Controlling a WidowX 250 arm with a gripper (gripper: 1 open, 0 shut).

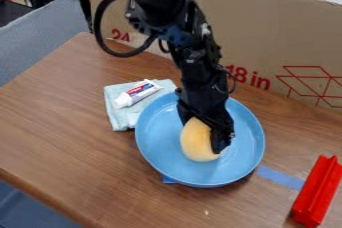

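The black robot arm reaches down from the top to a blue plate [160,150] on the wooden table. Its gripper [214,132] is low over the plate, around the upper right part of a yellow rounded object [197,144] lying there. The fingertips are dark and partly overlap the object, so whether they touch it cannot be told.
A toothpaste tube [136,92] lies on a pale cloth [120,114] left of the plate. A red tray-like object [315,190] is at the right. A cardboard wall [281,42] stands behind. The table's left part is otherwise clear.
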